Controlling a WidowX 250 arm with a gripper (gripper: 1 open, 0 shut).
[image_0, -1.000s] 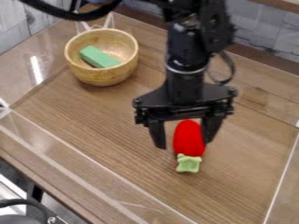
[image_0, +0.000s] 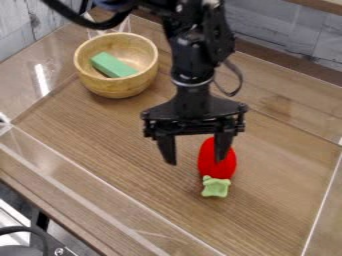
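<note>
My black gripper (image_0: 195, 138) hangs over the middle of the table, fingers spread wide and open with nothing seen between them. A red object (image_0: 218, 157) with a pale green part (image_0: 215, 187) at its front end lies on the table by the right finger. A wooden bowl (image_0: 139, 81) at the upper left holds a green block (image_0: 111, 64).
The wooden table (image_0: 94, 170) has clear room at the left, front and right. A pale wall runs behind it at the upper left, and a dark cable shows at the lower left corner.
My gripper has moved back, away from the camera, and slightly left. The bowl and the red object look unmoved.
</note>
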